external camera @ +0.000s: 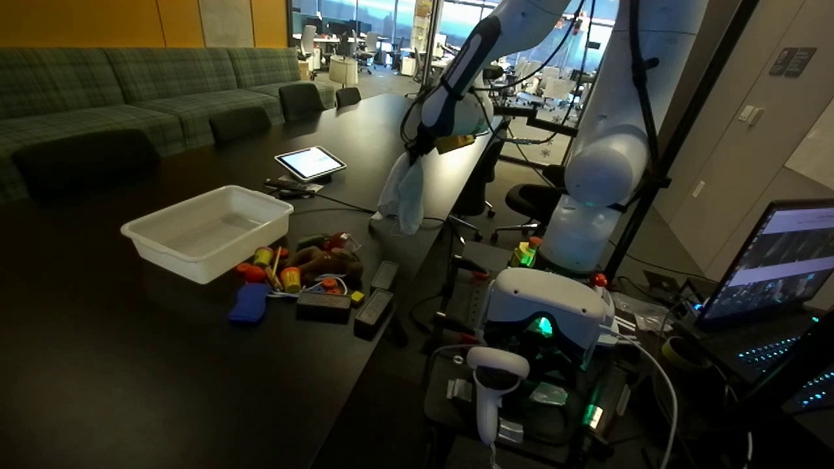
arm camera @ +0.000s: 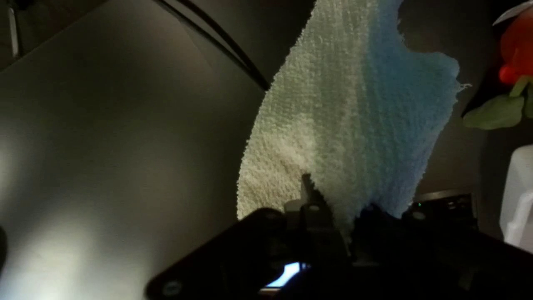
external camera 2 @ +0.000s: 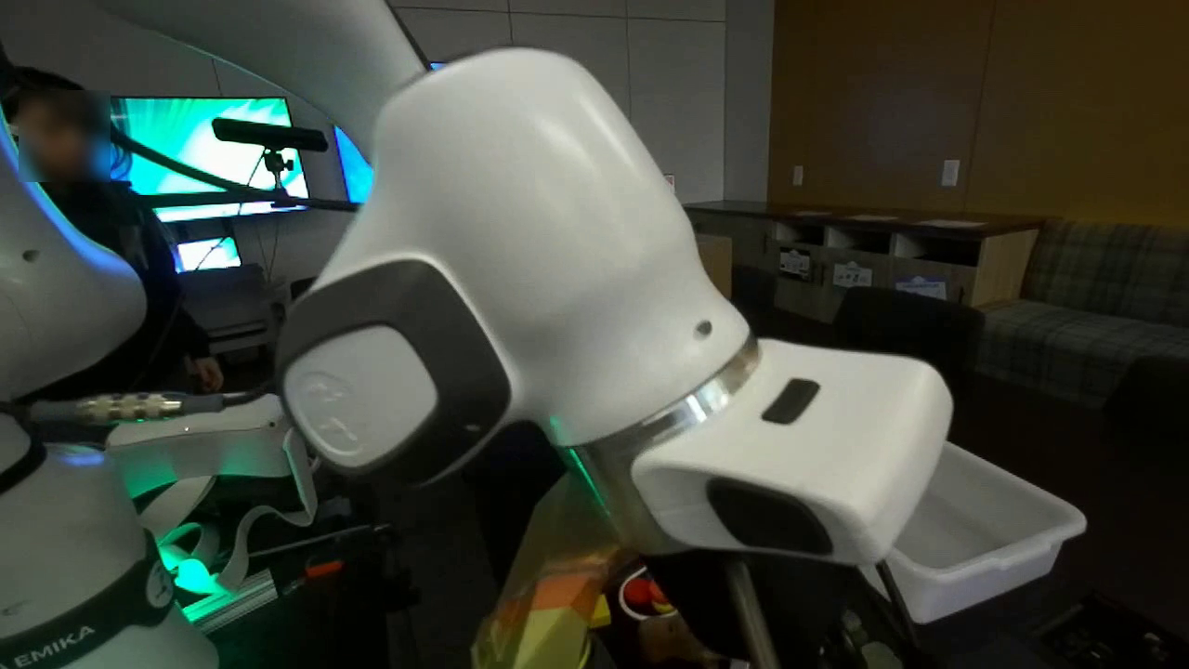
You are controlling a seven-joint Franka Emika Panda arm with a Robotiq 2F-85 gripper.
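A pale cloth (external camera: 402, 195) hangs from my gripper (external camera: 414, 150) over the right edge of the table in exterior view 1. In the wrist view the towel-like cloth (arm camera: 330, 115) fills the middle, whitish on one side and bluish on the other. There the gripper is shut on a bunched part of it, with its dark fingers (arm camera: 317, 212) partly hidden by the fabric. In exterior view 2 the arm's white hand (external camera 2: 803, 446) is large, while its fingertips and the cloth do not show.
An empty white bin (external camera: 207, 230) stands left of a pile of toys, with a brown plush toy (external camera: 328, 262), a blue item (external camera: 249, 302) and dark blocks (external camera: 322, 307). Behind lie a tablet (external camera: 310, 163) and a black cable. The table's front left is clear.
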